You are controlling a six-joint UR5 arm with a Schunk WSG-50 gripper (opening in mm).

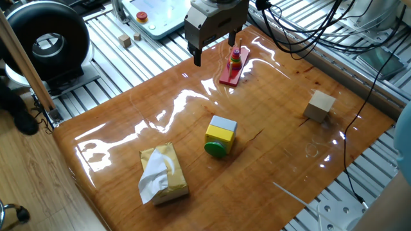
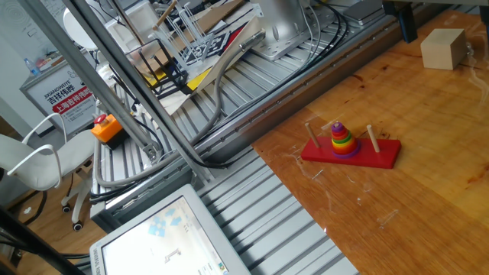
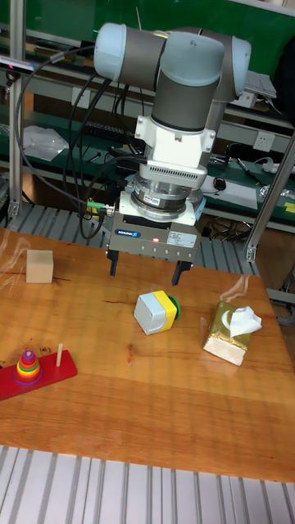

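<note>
My gripper [image 3: 146,269] hangs above the table, its two dark fingers spread wide with nothing between them; in exterior view 1 the gripper [image 1: 216,51] shows near the top. On the wood lies a yellow and grey block [image 1: 220,133] with a round green end [image 1: 215,149]. A red board [image 2: 386,152] carries wooden pegs, with a stack of coloured rings [image 2: 344,140] on the middle one. A plain wooden cube [image 1: 319,106] stands apart from the rest. The gold tissue pack [image 3: 229,336] has a white tissue sticking out of its top.
The glossy wooden table [image 1: 250,186] has wide bare stretches between the objects. Black cables [image 1: 321,38] hang over its far edge in exterior view 1, and a tablet-like panel [image 2: 172,241] lies beside the table on metal slats.
</note>
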